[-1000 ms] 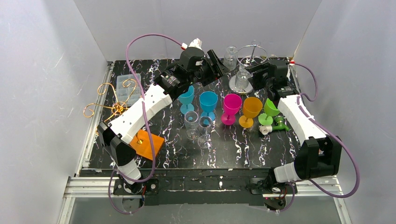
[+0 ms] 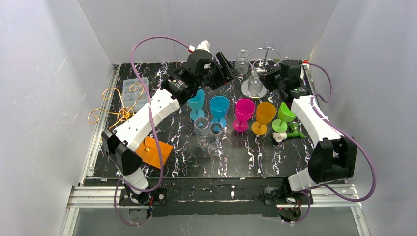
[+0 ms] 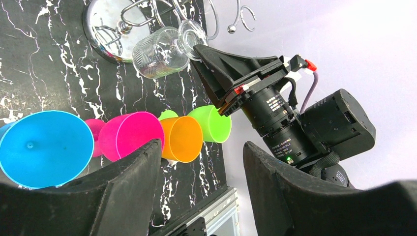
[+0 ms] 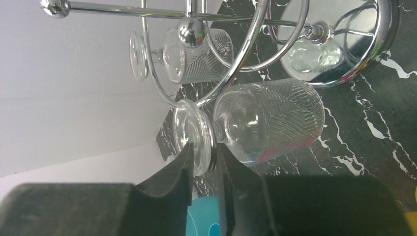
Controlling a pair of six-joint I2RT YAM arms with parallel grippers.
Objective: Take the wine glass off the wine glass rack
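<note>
A clear, patterned wine glass [image 4: 268, 118] hangs upside down by its round foot [image 4: 189, 128] in the chrome wine glass rack [image 2: 254, 92]. My right gripper is at that foot, fingertips close around its lower rim; whether they grip it is unclear. In the left wrist view its black fingers meet the glass's foot. My left gripper stands open above the goblets, left of the rack in the top view, nothing between its fingers. A second clear glass [image 4: 196, 56] hangs on the rack's far side.
Blue, pink [image 2: 244, 110], orange and green goblets stand in a row in front of the rack. Two clear flutes stand front centre. A gold rack [image 2: 125, 112] and a plastic tray are at left. Bare counter lies along the front.
My right arm has shifted slightly back and down onto the hanging glass's foot over the last second. My left arm is nearly unchanged.
</note>
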